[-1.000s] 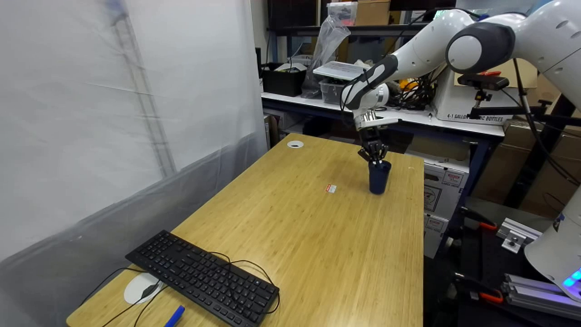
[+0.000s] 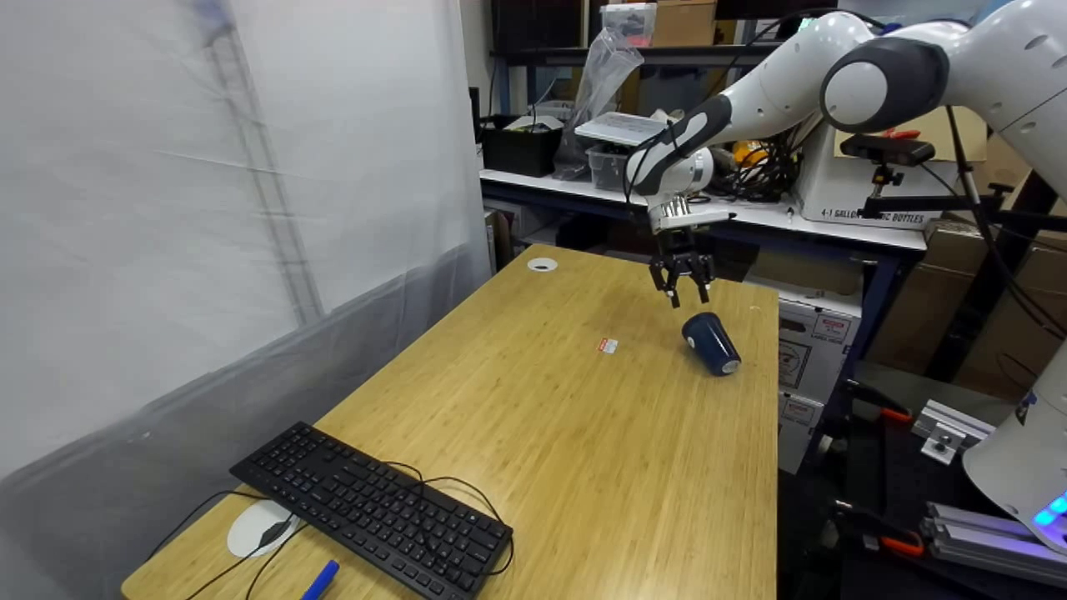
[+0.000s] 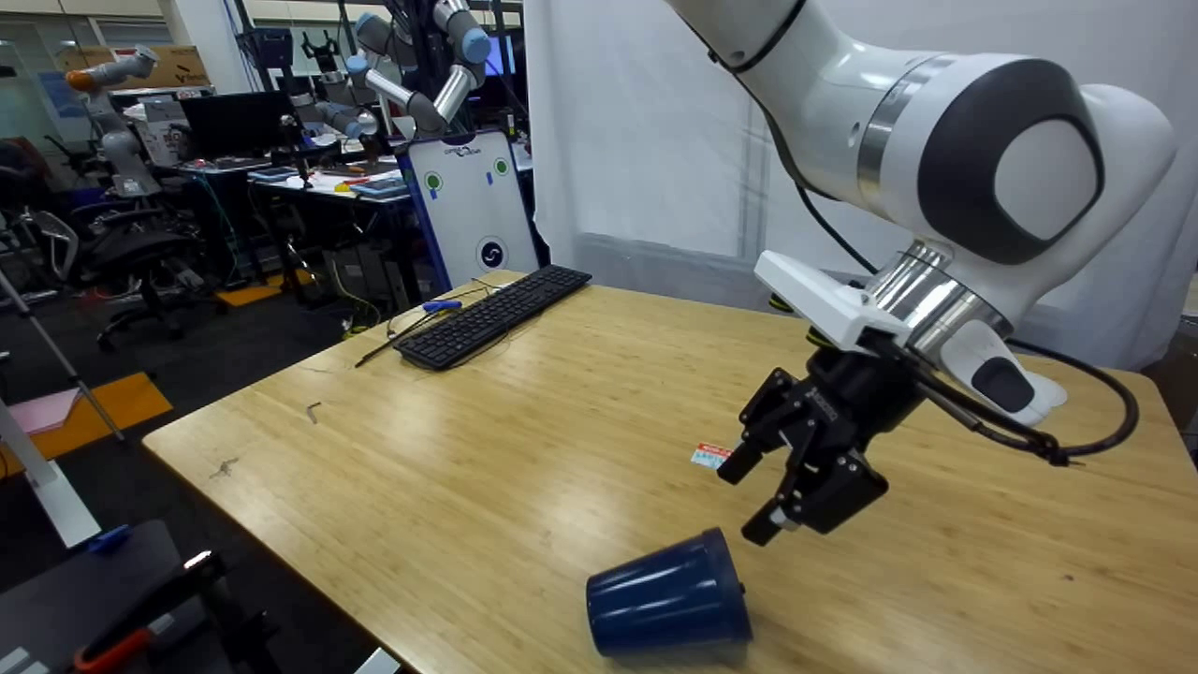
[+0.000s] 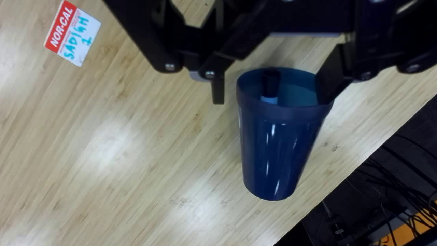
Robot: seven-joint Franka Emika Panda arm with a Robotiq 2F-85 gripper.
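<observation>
The dark blue cup (image 3: 663, 595) lies on its side on the table, its mouth turned toward my gripper (image 3: 747, 498). In exterior view 1 the cup (image 2: 711, 345) shows its base facing the table's right edge. A dark marker-like item with a light blue band (image 4: 270, 84) is visible inside the cup's mouth in the wrist view. My gripper (image 2: 689, 297) stands open just off the rim, its fingers apart and nothing held. In the wrist view one fingertip (image 4: 218, 90) is left of the cup; the other overlaps the rim's right side, and whether it touches cannot be told.
A red and white label (image 4: 73, 32) is stuck on the table near the cup. The black keyboard (image 2: 375, 510) and a blue pen (image 2: 321, 580) lie at the far end from the gripper. The table's edge runs close beside the cup. Mid-table is clear.
One second ago the cup stood upright with the gripper's fingers together at its rim. Now the cup is toppled, and the fingers are spread apart and clear of its interior.
</observation>
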